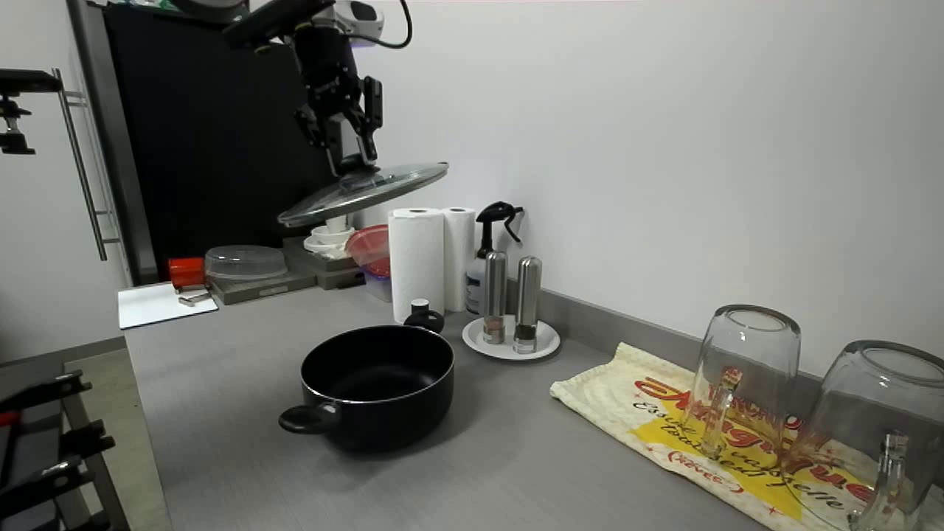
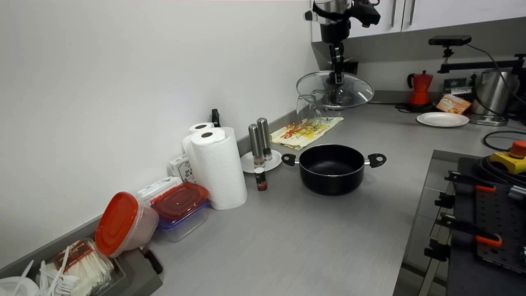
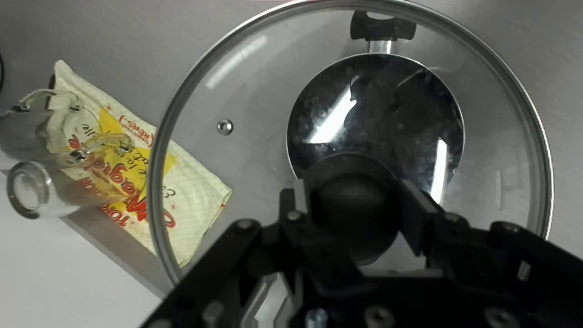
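Observation:
A glass lid (image 1: 398, 184) with a metal rim hangs tilted in the air, its black knob (image 3: 352, 205) held between the fingers of my gripper (image 1: 354, 161). Below it on the counter stands a black two-handled pot (image 1: 376, 389), uncovered and empty as far as its inside shows. The wrist view looks down through the lid (image 3: 246, 136) onto a dark round shape with one handle, the pot (image 3: 377, 109). In exterior view 2 the lid (image 2: 355, 101) is well above the pot (image 2: 331, 170), not touching it.
Paper towel rolls (image 1: 417, 261) and a white plate (image 1: 546, 341) bearing two metal mills (image 1: 528, 301) stand beside the pot, near the wall. Upturned glass mugs (image 1: 748, 380) rest on a printed cloth (image 1: 611, 389). The counter's front side (image 2: 296, 246) is clear.

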